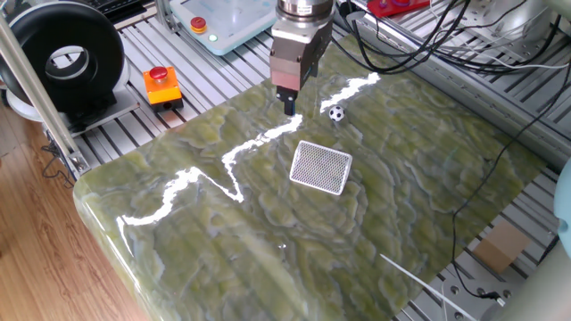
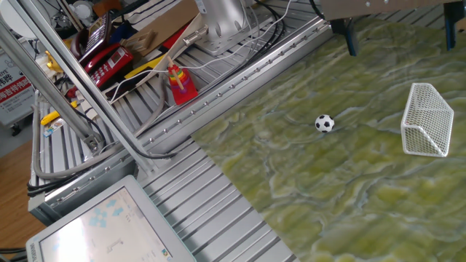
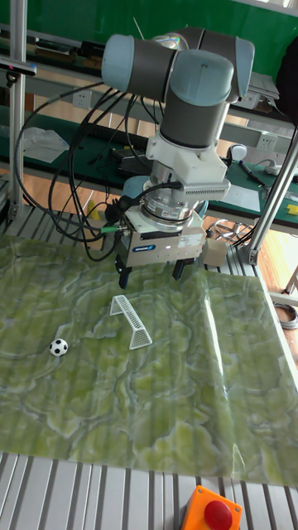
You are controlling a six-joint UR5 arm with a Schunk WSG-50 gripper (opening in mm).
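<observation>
A small black-and-white soccer ball rests on the green marbled mat; the second view also shows the ball clear of everything around it. Apart from it stands a little white mesh goal, seen upright as a goal in the second view. My gripper hangs over the mat with its two dark fingers wide apart, open and empty. In the first view the gripper appears side-on, one finger hiding the other. Neither ball nor goal is touched by it.
An orange emergency-stop box and a teach pendant sit beyond the mat's edge. Black cables loop near the arm. A thin white rod crosses the mat's near edge. Much of the mat is bare.
</observation>
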